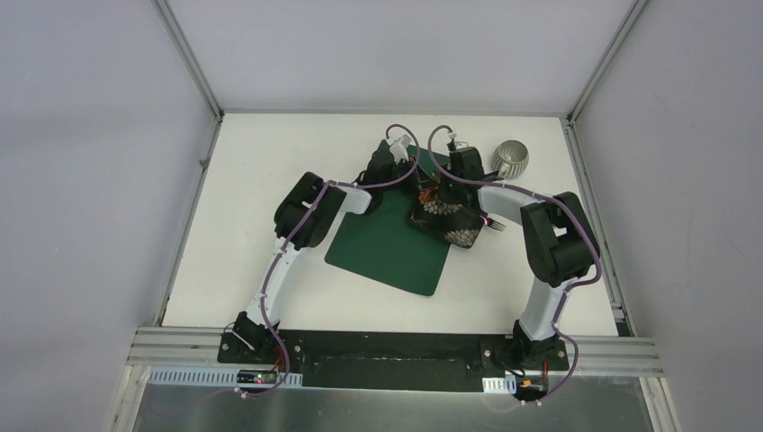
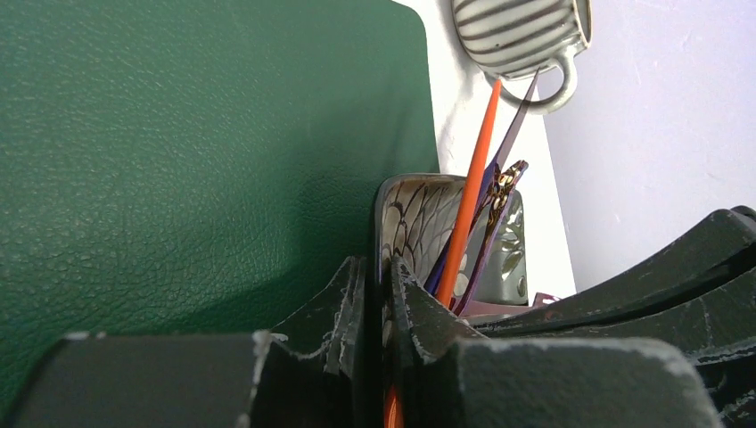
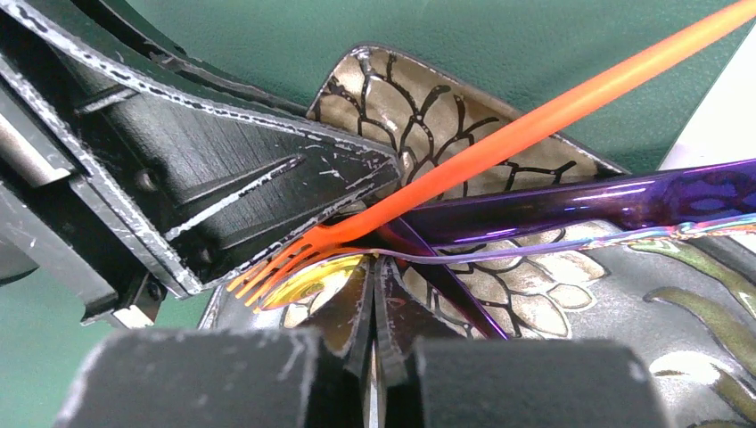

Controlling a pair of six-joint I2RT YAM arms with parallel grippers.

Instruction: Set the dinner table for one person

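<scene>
The dark patterned plate (image 1: 459, 236) lies over the right part of the green mat (image 1: 378, 252), with an orange fork (image 3: 535, 125), purple cutlery (image 3: 624, 203) and a thin iridescent piece (image 3: 571, 245) on it. My left gripper is at the plate's upper part, fingertips close together about its edge; whether they grip it is unclear. My right gripper is shut low among the cutlery, over the plate; what exactly is between its fingers is hard to see. In the top view both grippers largely hide the plate's back half.
A ribbed cup (image 1: 509, 158) stands at the back right, off the mat. The white table (image 1: 252, 171) is clear at left and along the front. Walls bound the table at back and sides.
</scene>
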